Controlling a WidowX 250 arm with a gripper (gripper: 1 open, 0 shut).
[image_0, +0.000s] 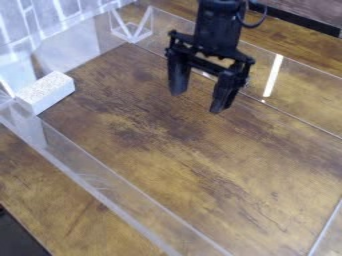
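Observation:
My black gripper (201, 78) hangs in the upper middle of the camera view, above the wooden floor of a clear-walled enclosure. Its two fingers stand apart, open, and I see nothing held between them.
A white speckled block (46, 92) lies at the left edge by the clear wall (114, 185). The wooden floor (187, 160) in the middle and front is bare. Clear panels border the back and right.

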